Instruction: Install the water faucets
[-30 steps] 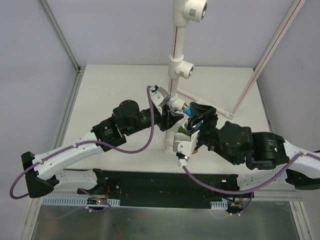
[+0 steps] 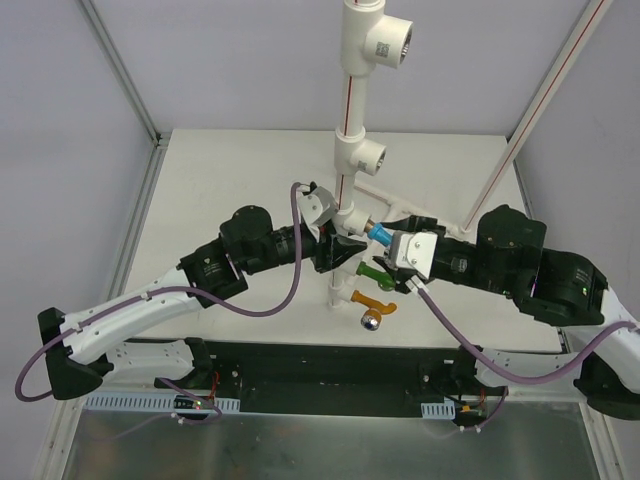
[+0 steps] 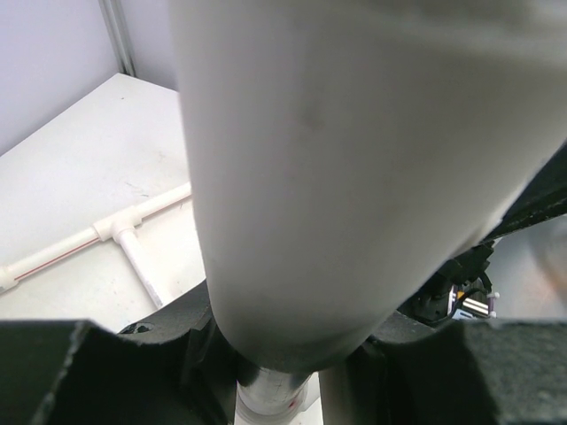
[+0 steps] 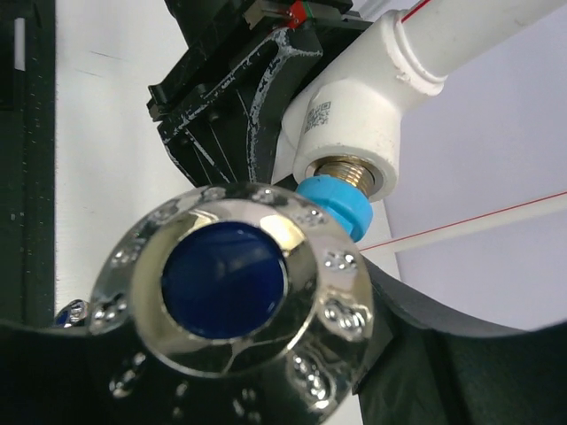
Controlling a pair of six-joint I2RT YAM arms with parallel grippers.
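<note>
A blue faucet (image 2: pixel 380 234) is attached by its brass thread to a white pipe fitting (image 4: pixel 350 133), angled down toward the front. Its chrome knob with a dark blue cap (image 4: pixel 223 280) fills the lower right wrist view, and a light blue collar (image 4: pixel 337 202) meets the thread. My left gripper (image 2: pixel 347 246) is shut on the white pipe (image 3: pixel 345 159) behind that fitting. My right gripper (image 2: pixel 400 252) stands around the faucet, its fingers (image 4: pixel 443 372) spread to either side of the knob. Whether they touch the faucet's body is hidden.
Below hang a green faucet (image 2: pixel 372 274) and an orange faucet (image 2: pixel 374 302) on lower fittings, close to my right gripper. The upright pipe (image 2: pixel 352 105) carries empty open fittings above. A slanted pipe (image 2: pixel 538 105) stands at the right. The white board (image 2: pixel 235 165) is bare on the left.
My right gripper has turned about the blue faucet, its wrist swinging up and rightward, uncovering the orange faucet. The pipe has shifted a little. My left gripper stays at the pipe.
</note>
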